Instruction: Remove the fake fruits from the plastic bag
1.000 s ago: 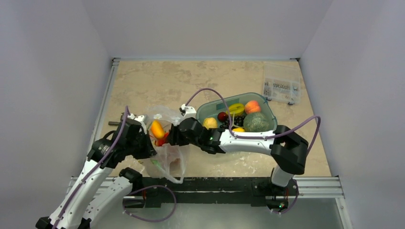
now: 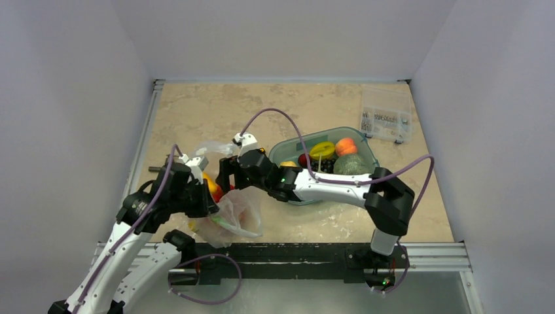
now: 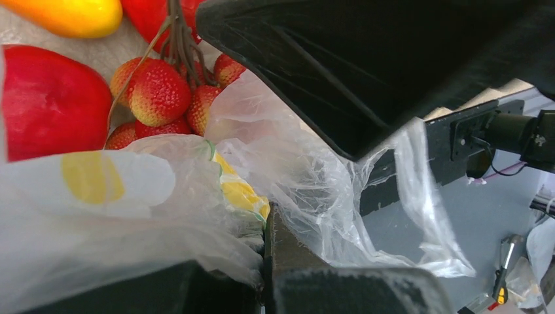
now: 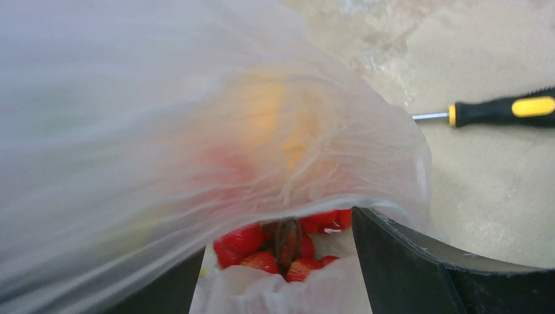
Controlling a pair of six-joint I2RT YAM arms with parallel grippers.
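The thin plastic bag [image 2: 239,214] lies at the table's left, its mouth spread open. Inside show a yellow-orange fruit [image 3: 69,14], a red fruit [image 3: 52,101] and a bunch of red lychee-like fruits [image 3: 157,95]. My left gripper is shut on the bag's edge, film pinched between its fingers. Over the bag's opening, my right gripper [image 2: 226,182] is open, and one of its fingers [image 3: 366,78] looms large in the left wrist view. In the right wrist view the bunch [image 4: 281,248] appears beyond the gap of the open fingers, under a fold of film [image 4: 262,163].
A green-grey bin [image 2: 277,152] holding several fruits stands right of the bag, partly under my right arm. A screwdriver [image 4: 504,111] lies beside the bag. A clear parts box [image 2: 386,114] sits at back right. The table's back is otherwise clear.
My right gripper has moved left over the bag, and its fingers have opened. The bag's front edge has shifted a little. The left arm stays nearly still.
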